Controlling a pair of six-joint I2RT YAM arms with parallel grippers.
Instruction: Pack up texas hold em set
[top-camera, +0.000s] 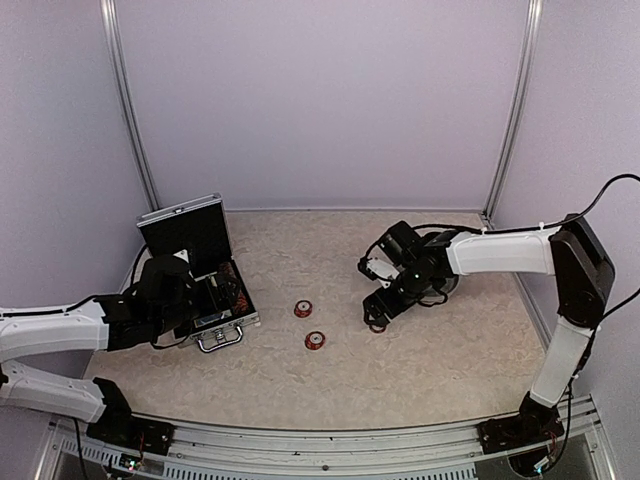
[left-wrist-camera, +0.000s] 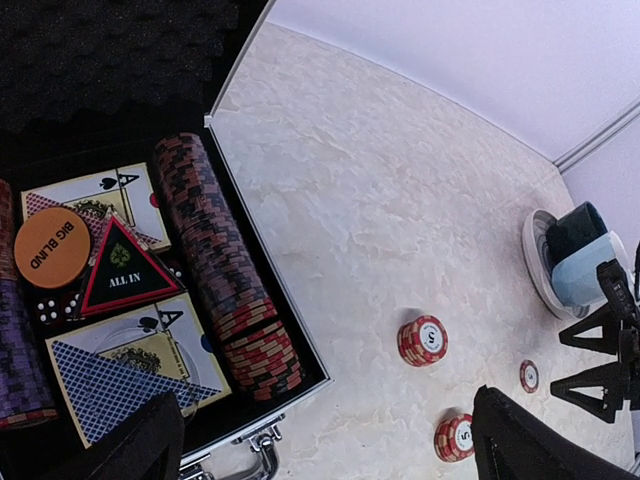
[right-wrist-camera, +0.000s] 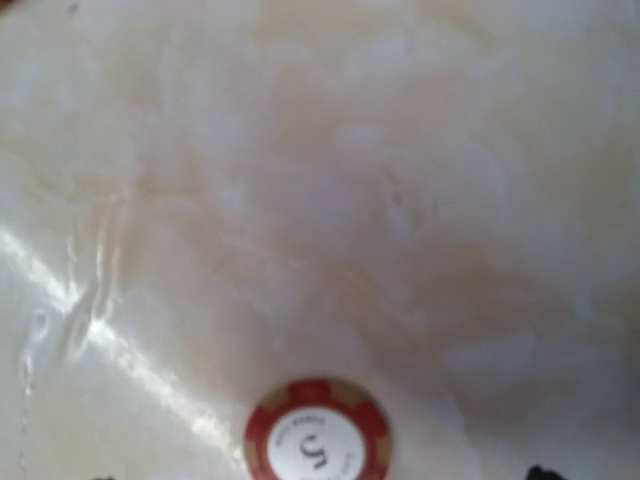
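The open silver case (top-camera: 242, 323) lies at the left. In the left wrist view it holds rows of chips (left-wrist-camera: 205, 225), cards (left-wrist-camera: 85, 385), an orange BIG BLIND disc (left-wrist-camera: 52, 246) and a black ALL IN triangle (left-wrist-camera: 122, 270). My left gripper (top-camera: 222, 292) hovers above the case, open and empty. Two small red chip stacks (left-wrist-camera: 423, 340) (left-wrist-camera: 455, 438) stand on the table right of it. Farther right lies a lower red chip (right-wrist-camera: 317, 440), marked 5. Just over this chip is my right gripper (top-camera: 374, 312), its fingers spread on either side with nothing held.
Behind the right gripper, a grey bowl (left-wrist-camera: 541, 255) holds a dark cup (left-wrist-camera: 575, 228) and a light blue cup (left-wrist-camera: 588, 270). Clear table (top-camera: 300, 250) stretches behind the chip stacks and along the front.
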